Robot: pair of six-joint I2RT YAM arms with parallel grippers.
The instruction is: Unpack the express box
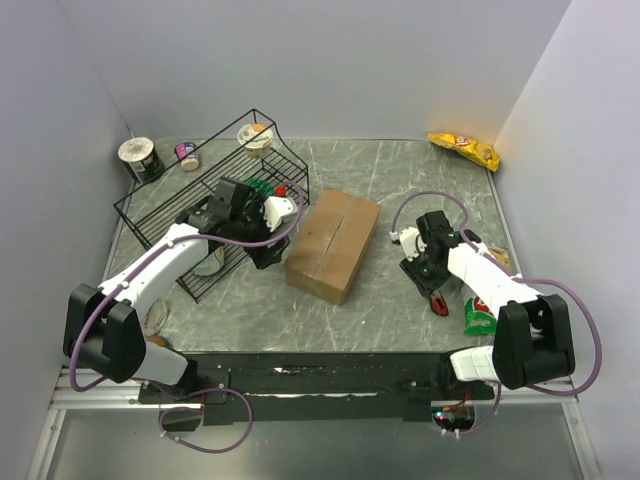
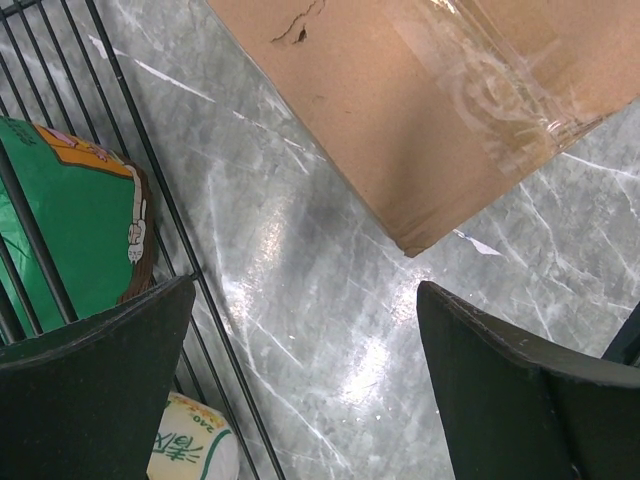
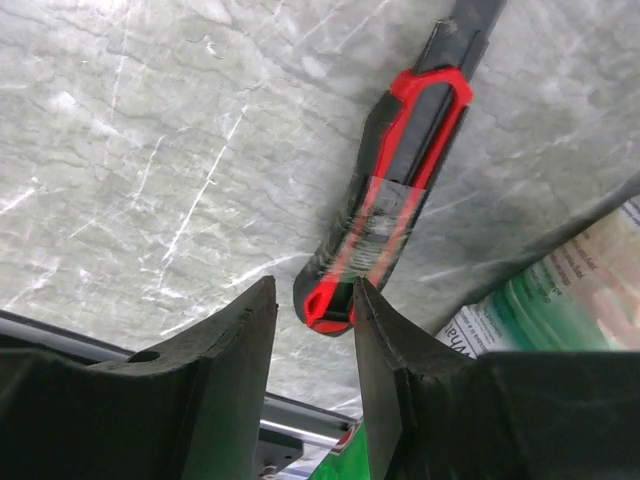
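Observation:
The brown cardboard box point(image 1: 330, 245) lies taped shut in the middle of the table, its near corner also in the left wrist view point(image 2: 430, 120). My left gripper hangs open beside the rack, near that corner, holding nothing. A red-and-black box cutter point(image 3: 380, 210) lies on the table at the right. My right gripper is over its lower end, fingertips close together; whether the cutter is between them I cannot tell for sure.
A black wire rack point(image 1: 150, 215) with cups and packets fills the left. A yellow bag point(image 1: 462, 148) lies at the back right, green packages point(image 1: 478, 318) at the near right. The table behind and before the box is clear.

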